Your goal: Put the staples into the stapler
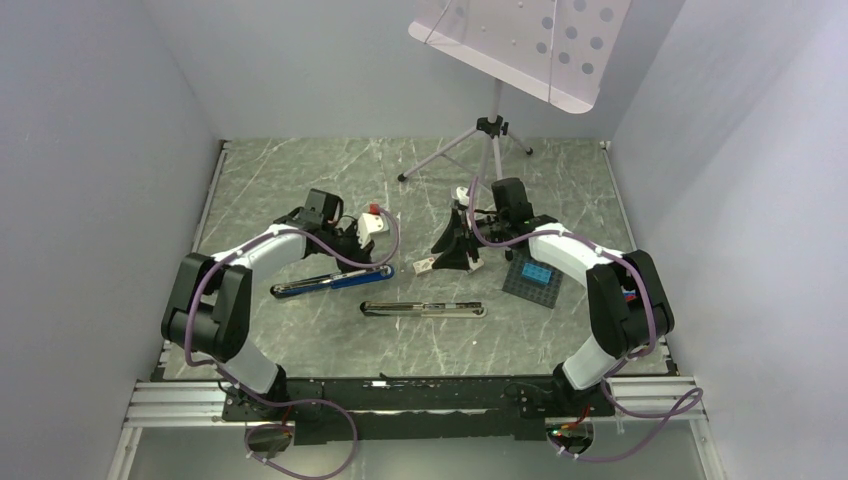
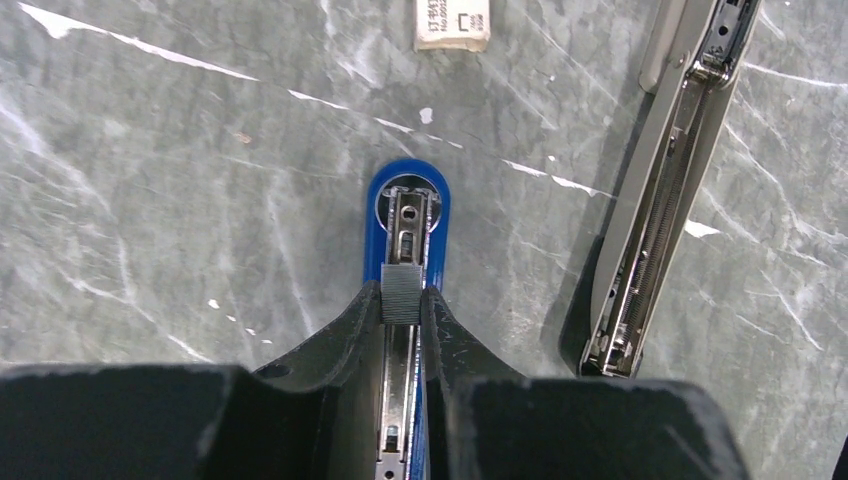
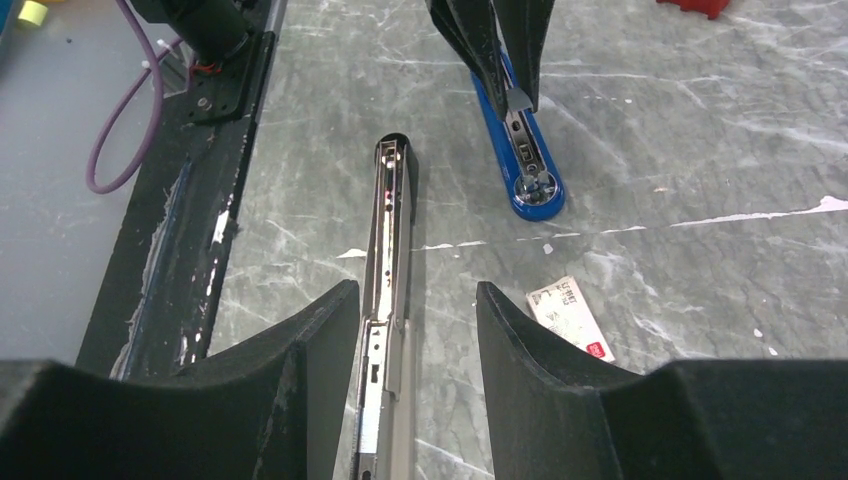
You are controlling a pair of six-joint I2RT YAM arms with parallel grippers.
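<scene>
An opened blue stapler (image 2: pixel 409 172) lies on the marbled table, its magazine channel facing up. My left gripper is shut on a grey strip of staples (image 2: pixel 401 292), seen over that channel in the left wrist view; whether the strip touches the channel I cannot tell. A second, silver stapler (image 3: pixel 385 255) also lies opened out flat, to the front right of the blue one. My right gripper stands open above the table, with nothing between its fingers. Near it lies a small white staple box (image 3: pixel 569 315) with a red mark.
A dark grid mat with a blue block (image 1: pixel 537 272) lies right of my right gripper. Something red (image 3: pixel 695 6) sits behind the blue stapler. A tripod stand (image 1: pixel 492 130) rises at the back.
</scene>
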